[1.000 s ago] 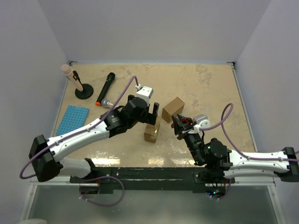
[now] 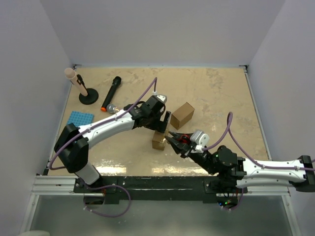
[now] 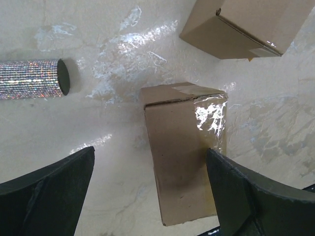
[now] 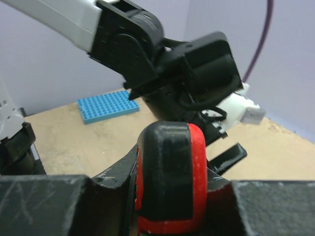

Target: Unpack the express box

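Observation:
My left gripper hangs open over a narrow, taped cardboard box [image 3: 177, 147] lying on the table. In the top view that gripper covers part of the box. My right gripper [image 2: 174, 137] is shut on a red-and-black object [image 4: 167, 172], held up just right of that box; its full shape is hidden. A second cardboard box [image 2: 182, 115] lies behind and to the right, also in the left wrist view.
A blue studded mat [image 2: 78, 119], a stand [image 2: 88, 96], a black-and-orange cylinder [image 2: 112, 91] and a sparkly cylinder [image 3: 29, 78] lie at left. The back right of the table is otherwise clear.
My left gripper has moved right over the narrow box. My right gripper, with the red-and-black object, has shifted left and toward the front.

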